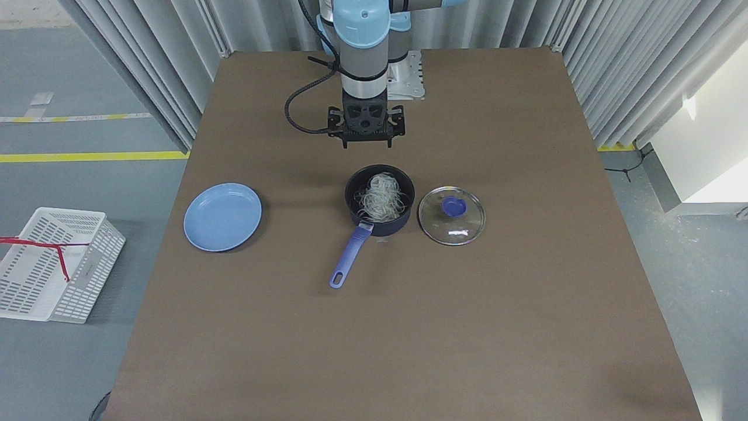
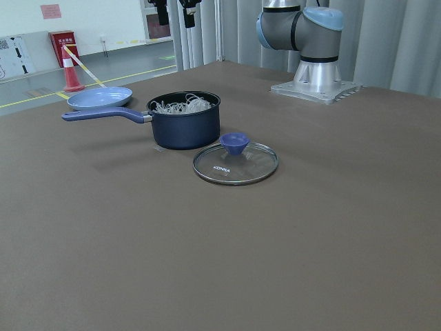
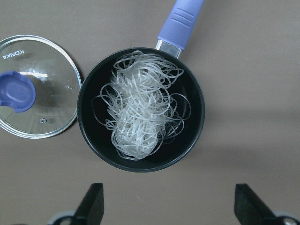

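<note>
A dark saucepan [image 1: 356, 183] with a blue handle [image 1: 350, 256] holds a tangle of white translucent noodles [image 1: 382, 197], seen from above in the wrist view [image 3: 140, 103]. Its glass lid [image 1: 452, 216] with a blue knob lies on the table beside it. A light blue plate [image 1: 222, 216] lies apart from the pot, to its left in the front view. My gripper [image 1: 366, 142] hangs above the table behind the pot; in the wrist view its two fingers stand wide open with nothing between them.
The brown table [image 1: 392, 337] is otherwise clear, with wide free room in the foreground and at the sides. A white basket [image 1: 42, 280] stands on the floor off the table's left side. Curtains run behind the robot.
</note>
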